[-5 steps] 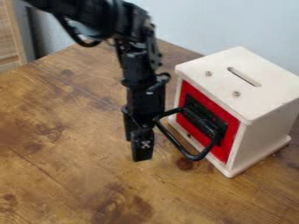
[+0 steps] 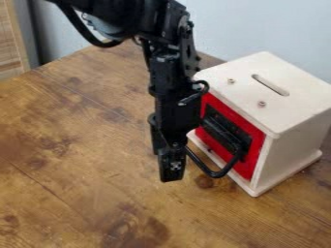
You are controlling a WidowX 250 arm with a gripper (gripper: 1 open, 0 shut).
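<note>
My black gripper hangs low over the wooden table, just left of a pale wooden box with a slot and two screws on top. The box's red front panel carries a dark ribbed fitting with a black U-shaped handle sticking out. The fingertips point down near the tabletop, apart from the panel; whether they are open or shut I cannot tell.
The wooden table is bare to the left and in front. A white wall stands behind, and a light wooden piece of furniture is at the upper left edge.
The gripper is now slightly further right than where it was a second ago.
</note>
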